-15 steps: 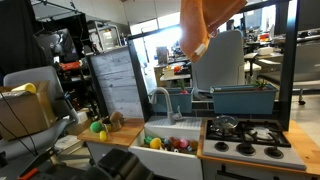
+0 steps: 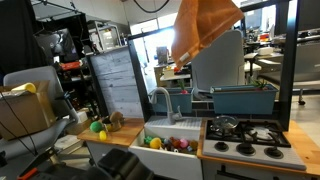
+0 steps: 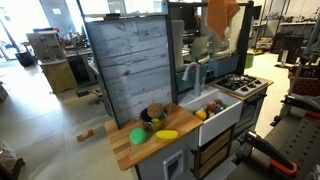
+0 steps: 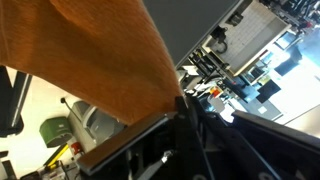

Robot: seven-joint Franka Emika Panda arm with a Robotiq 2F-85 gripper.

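An orange cloth [image 2: 205,28] hangs high above the counter in exterior view 1, its upper part cut off by the frame's top edge. The same cloth [image 3: 222,16] shows at the top of exterior view 2. In the wrist view, the cloth [image 4: 95,55] fills much of the upper left and runs down to the dark fingertips. My gripper is shut on it there, and the exact pinch is hard to make out. Neither exterior view clearly shows the gripper's fingers.
Below are a white sink [image 2: 168,163] with several colourful items inside and, to its right, a stove [image 2: 258,150] with a pan [image 2: 226,123]. A wooden counter [image 3: 133,152] left of the sink carries a green ball [image 3: 138,136], a yellow item [image 3: 167,134] and a metal pot with a brown item in it.
In exterior view 1 the cloth has shifted somewhat left, and it now looks broader and hangs at a slant. The things on the counter have stayed put.
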